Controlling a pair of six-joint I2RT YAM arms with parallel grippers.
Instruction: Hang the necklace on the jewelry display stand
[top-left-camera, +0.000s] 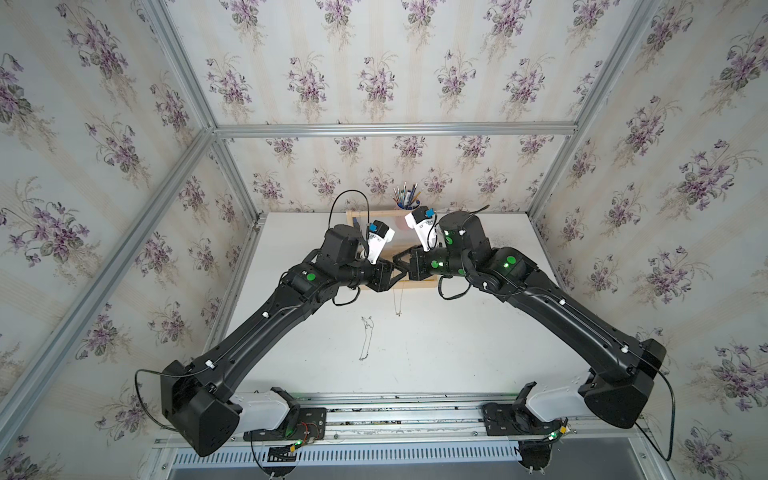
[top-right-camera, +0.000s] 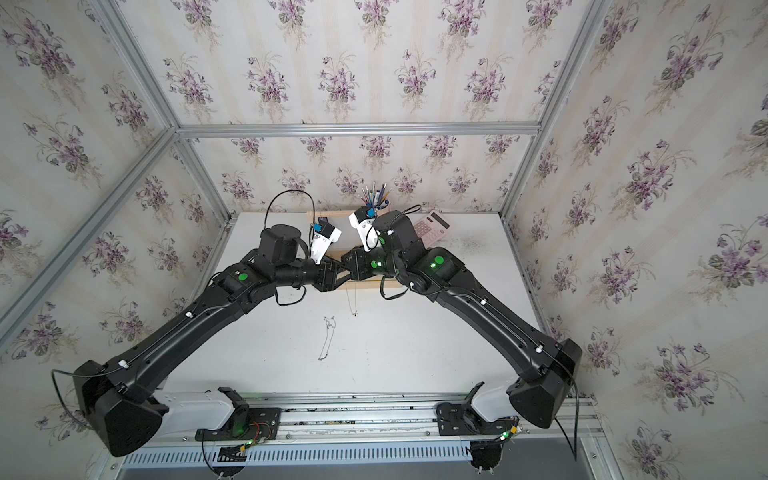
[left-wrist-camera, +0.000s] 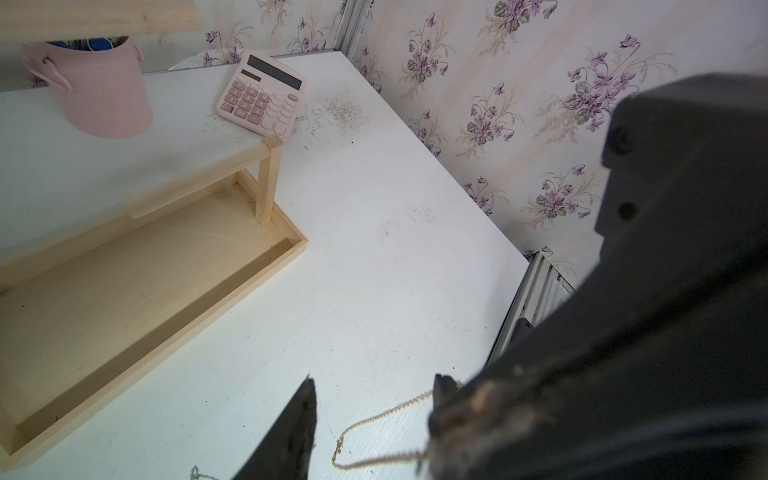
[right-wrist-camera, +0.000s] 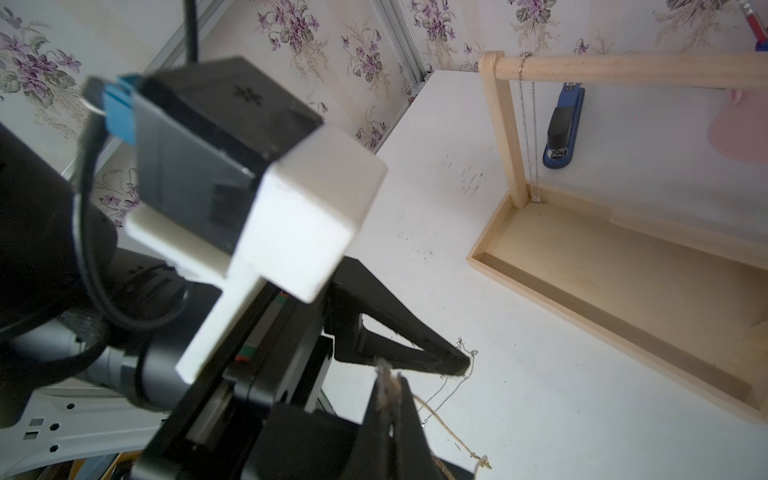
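A gold chain necklace (left-wrist-camera: 384, 416) dangles from my right gripper, which is shut on it in midair. My left gripper is open, its fingers beside the chain and close against the right gripper; whether they touch the chain is unclear. The wooden display stand (right-wrist-camera: 624, 72) stands behind them, a silver chain (right-wrist-camera: 524, 120) draped over the left end of its bar and reaching into the tray. Another silver necklace (top-left-camera: 366, 336) lies on the table in front, below the grippers.
A pink bucket (left-wrist-camera: 104, 96) with pens, a pink calculator (left-wrist-camera: 260, 96) and a blue stapler (right-wrist-camera: 564, 128) sit behind the stand. The table (top-left-camera: 480, 336) is clear to the right.
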